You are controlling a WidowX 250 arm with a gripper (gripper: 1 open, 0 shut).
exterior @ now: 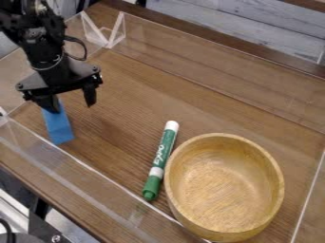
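Observation:
My black gripper (pixel 63 97) is open at the left of the camera view, its fingers low over a blue block (pixel 57 126) that stands near the left edge of the table. The upper part of the block is partly hidden by the near fingertip; whether they touch I cannot tell.
A green marker (pixel 162 161) with green cap lies at lower middle, beside an empty wooden bowl (pixel 223 149) at lower right. The upper middle and right of the wooden table (pixel 203 71) are clear. Clear plastic barriers run along the near left.

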